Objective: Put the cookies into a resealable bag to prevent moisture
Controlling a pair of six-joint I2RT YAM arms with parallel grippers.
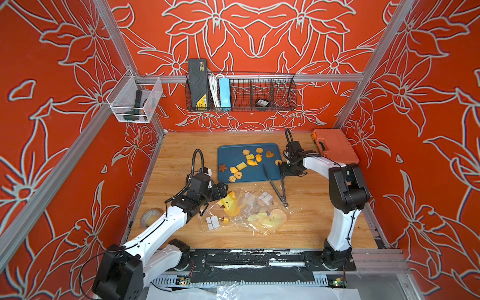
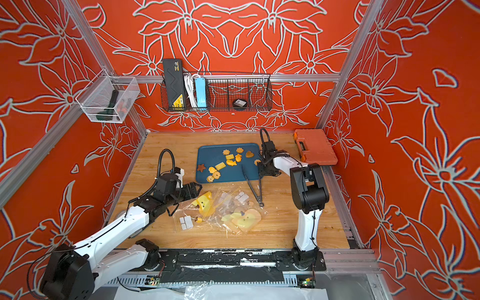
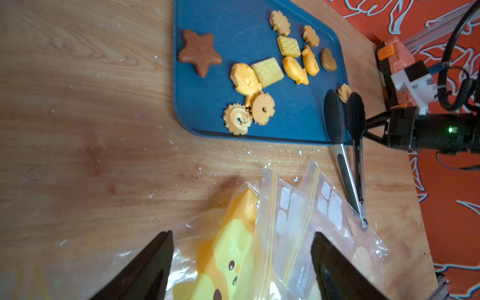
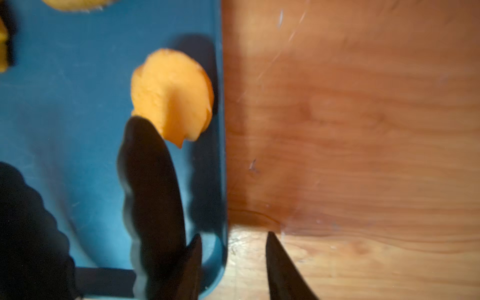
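Note:
Several cookies lie spread over the blue tray [image 1: 227, 155], among them a brown star cookie [image 3: 199, 52] and a round cookie [image 4: 172, 95] by the tray's right edge. Clear resealable bags with a yellow bear print [image 3: 231, 252] lie flat and overlapping on the table in front of the tray. Above them hovers my left gripper, its fingers wide apart with nothing between them. Black-tipped tongs [image 3: 345, 160] rest across the tray's front right edge, spread. My right gripper is beside the tongs' right arm, its fingers parted with no object visible between them.
An orange case [image 1: 335, 146] stands at the back right, and a tape roll [image 1: 150, 218] lies near the left arm. On the back wall hangs a wire basket [image 1: 250, 95]. Bare wood [image 3: 90, 100] shows left of the tray.

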